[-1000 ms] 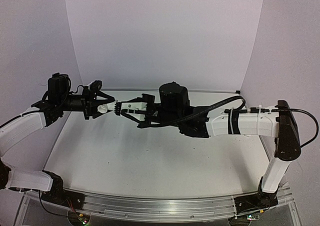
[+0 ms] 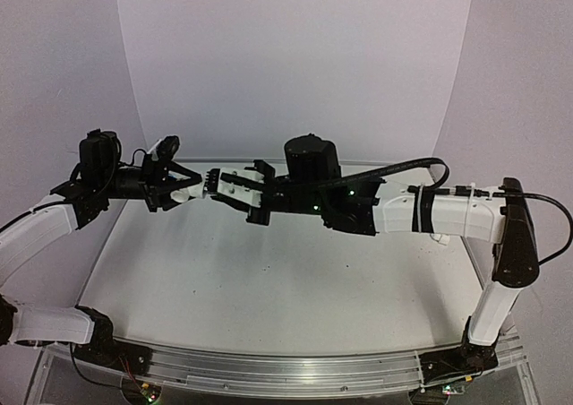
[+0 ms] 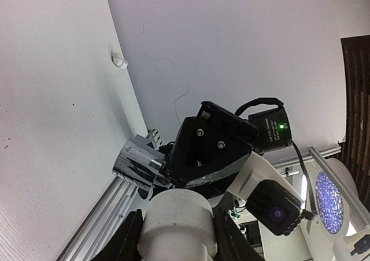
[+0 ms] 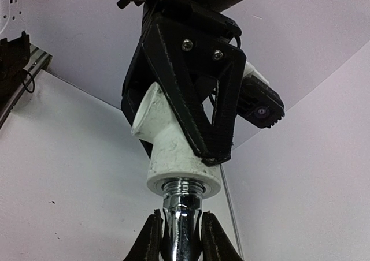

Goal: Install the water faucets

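Observation:
Between my left gripper's [image 3: 177, 235] black fingers is a white pipe fitting [image 3: 177, 212], gripped. The same fitting [image 4: 179, 157] shows in the right wrist view with a side mouth facing left and a lower mouth facing my right gripper. That gripper is shut on a chrome faucet [image 4: 182, 215], whose threaded end sits in the lower mouth. Some thread still shows at the rim, and its depth inside cannot be told. From the top, the fitting [image 2: 188, 192] lies left of centre; the right gripper's body hides the faucet.
A small white piece [image 3: 119, 60] lies by the right edge of the white table [image 3: 52, 116]. In the top view, most of the table [image 2: 286, 280] is bare below both arms. Pale walls [image 2: 295, 64] enclose the back and sides.
The right gripper and wrist have tilted and shifted slightly upward in the top view, uncovering a small white piece below the forearm. The left gripper has shifted slightly left.

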